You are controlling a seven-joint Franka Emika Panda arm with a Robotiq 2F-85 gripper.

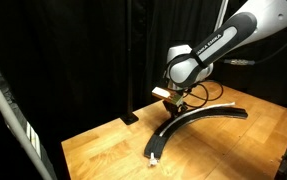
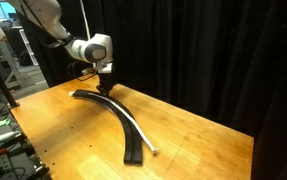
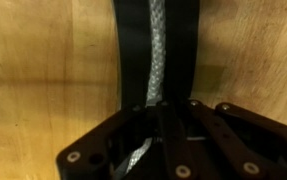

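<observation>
A pale rope (image 2: 135, 125) runs along a black curved strip (image 2: 133, 148) on the wooden table. Toward the near end it lies beside the strip in exterior view 2. My gripper (image 1: 173, 107) points down over the middle part of the curve, close to the table. From the wrist, the rope (image 3: 157, 45) runs along the middle of the black strip (image 3: 133, 60) and passes under the dark fingers, showing again below them. The fingertips are dark and lie against the dark strip, so whether they touch the rope cannot be made out.
Bare wooden table (image 2: 198, 145) lies on both sides of the curve. Black curtains (image 1: 83, 60) hang close behind the table. A small black item (image 1: 129, 118) sits at the table's back edge, left of the gripper.
</observation>
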